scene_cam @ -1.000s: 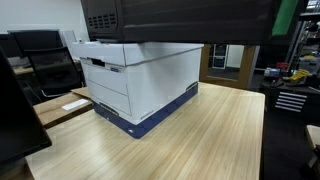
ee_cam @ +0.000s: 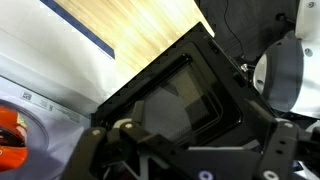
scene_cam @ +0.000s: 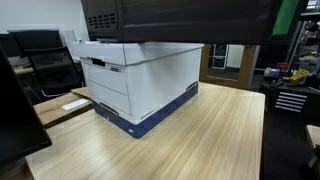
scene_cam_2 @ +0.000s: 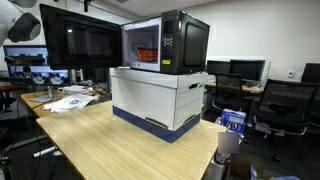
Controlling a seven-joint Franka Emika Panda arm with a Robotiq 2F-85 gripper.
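Observation:
A black microwave (scene_cam_2: 190, 42) stands on a white box, its door (scene_cam_2: 75, 42) swung wide open to the left. Inside the cavity sits an orange-red bowl (scene_cam_2: 148, 55), also showing as an orange edge (ee_cam: 12, 155) at the lower left of the wrist view. The dark window of the door (ee_cam: 185, 100) fills the middle of the wrist view. In front of it, along the bottom, is my black gripper. Dark fingers against the dark door make its opening hard to read, and nothing distinct shows between them. Exterior view 1 does not show the gripper.
A white box with a blue base (scene_cam_2: 158, 128) carries the microwave. The wooden table (scene_cam_2: 100, 140) is clear in front of them. A blue-and-white package (scene_cam_2: 232, 122) stands past the table's right edge. Office chairs (scene_cam_2: 283, 105) are farther back.

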